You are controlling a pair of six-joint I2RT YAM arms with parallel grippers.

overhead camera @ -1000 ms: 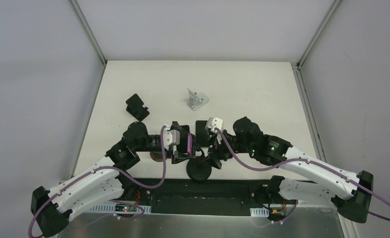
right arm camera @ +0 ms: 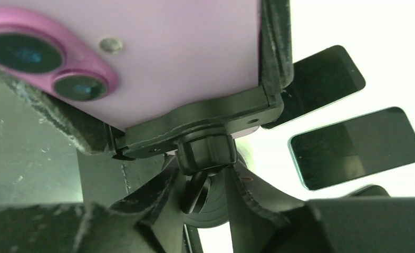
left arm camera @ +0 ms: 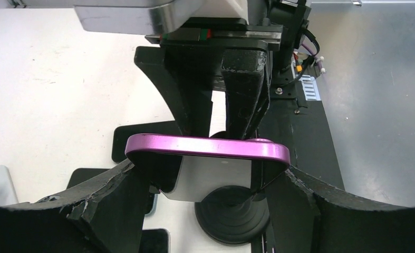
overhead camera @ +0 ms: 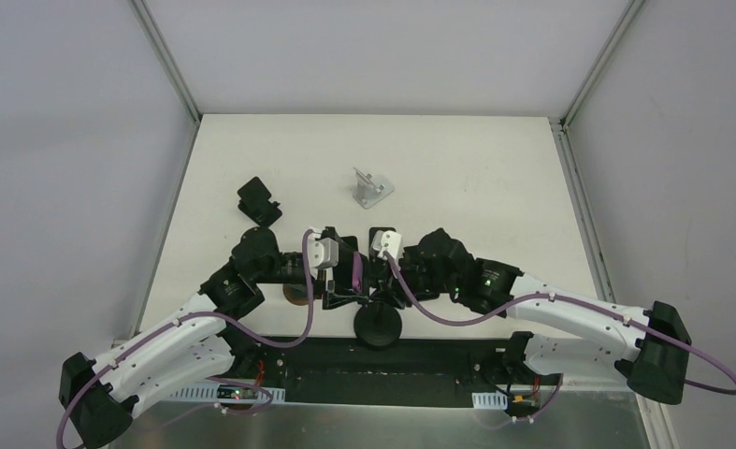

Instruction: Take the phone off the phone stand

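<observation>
A pink phone stands edge-on to the left wrist camera; its lilac back and camera lenses (right arm camera: 168, 58) face the right wrist view. A black clamp of the phone stand (right arm camera: 200, 118) is behind it, above a round base (left arm camera: 231, 213). My left gripper is shut on the phone, a finger against each side edge. My right gripper has its fingers (right arm camera: 247, 205) on both sides of the stand's neck, just below the ball joint (right arm camera: 205, 153). Whether they press on it cannot be told.
Dark phones (right arm camera: 358, 147) lie flat on the white table beside the stand. Farther back stand a white holder (overhead camera: 371, 189) and a black holder (overhead camera: 259, 201). The table's back right is clear. Both arms meet closely over the front edge.
My right gripper has moved left to the stand's neck behind the phone. The left arm has hardly moved, and the phone stays in the same place.
</observation>
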